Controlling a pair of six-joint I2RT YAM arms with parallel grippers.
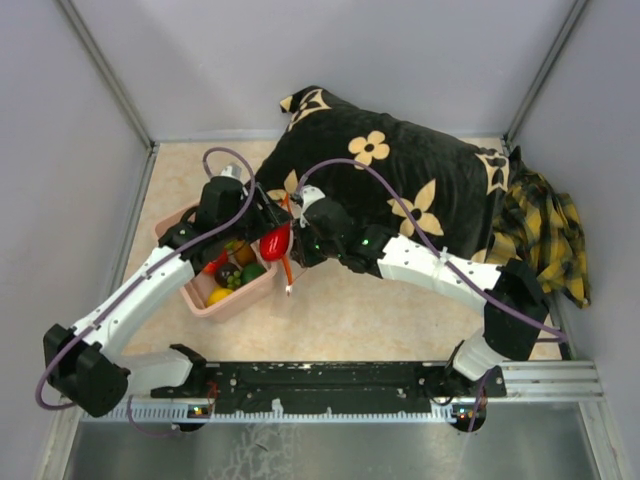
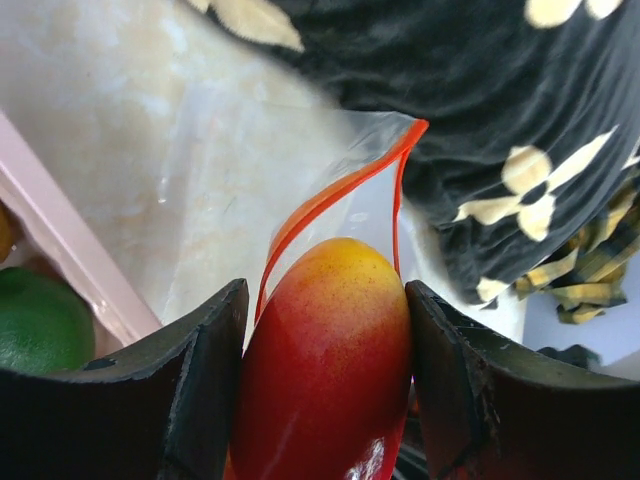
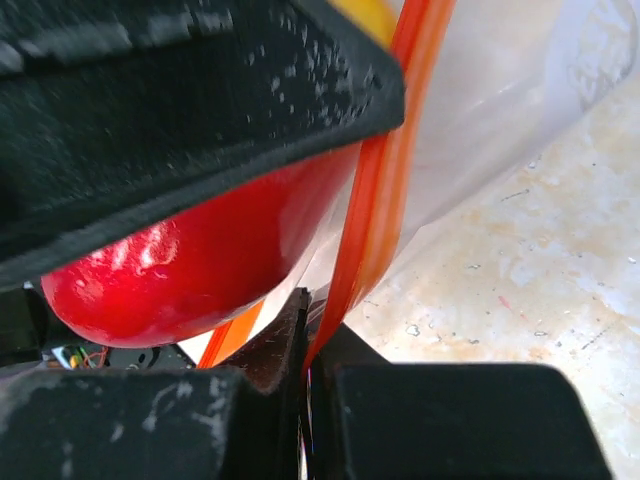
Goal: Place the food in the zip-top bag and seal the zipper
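A red fruit with a yellow-orange end [image 2: 325, 350] is gripped between the fingers of my left gripper. Ahead of it in the left wrist view, the clear bag [image 2: 215, 190] spreads over the table with its orange zipper strip [image 2: 345, 182] parted into a narrow mouth. From the right wrist view, my right gripper is shut on the orange strip [image 3: 378, 200] of the bag's edge. The red fruit [image 3: 200, 265] and one left finger [image 3: 300, 90] are close beside that strip. The top view puts both grippers almost touching; how far the fruit enters the bag cannot be told.
A pink bin [image 1: 232, 306] holding several fruits and vegetables stands under the left arm. The black flowered cushion [image 1: 345, 145] lies behind the grippers, with a yellow plaid cloth [image 1: 545, 235] at the right. Bare table [image 1: 360, 325] is free in front.
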